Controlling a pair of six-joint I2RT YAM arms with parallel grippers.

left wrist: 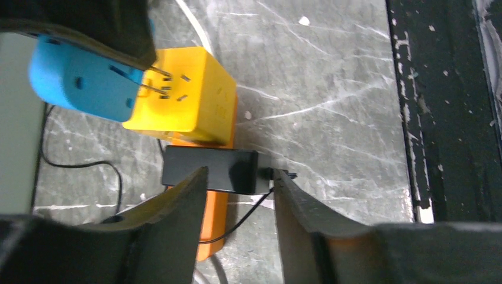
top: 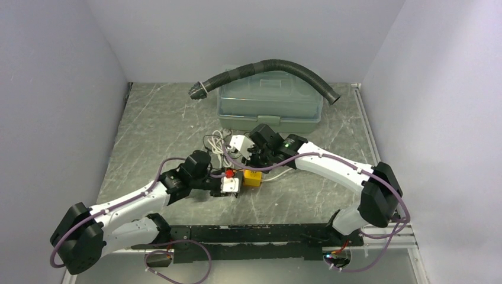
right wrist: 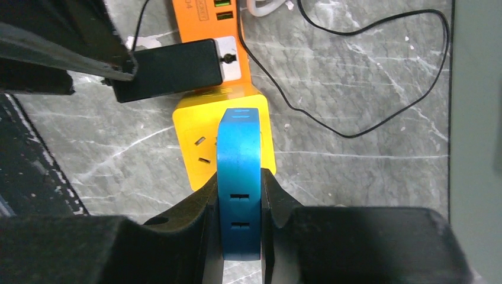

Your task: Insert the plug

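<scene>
My right gripper is shut on a blue plug (right wrist: pixel 239 148), held above the yellow socket block (right wrist: pixel 195 151). In the left wrist view the plug's bare metal prongs (left wrist: pixel 155 90) show between the blue body and the slotted yellow face. Their tips are at or close to the slots; whether they enter cannot be told. My left gripper has its fingers apart beside a black adapter (left wrist: pixel 207 167), which is seated across the orange power strip (left wrist: pixel 214 222). One left finger (right wrist: pixel 121 68) overlaps the adapter's outer end in the right wrist view.
A thin black cable (right wrist: pixel 379 127) loops beside the strip, and coiled white cord (top: pixel 218 145) lies behind it. At the back stands a teal case (top: pixel 269 109) with a black hose (top: pixel 266 66) over it. Front right table is clear.
</scene>
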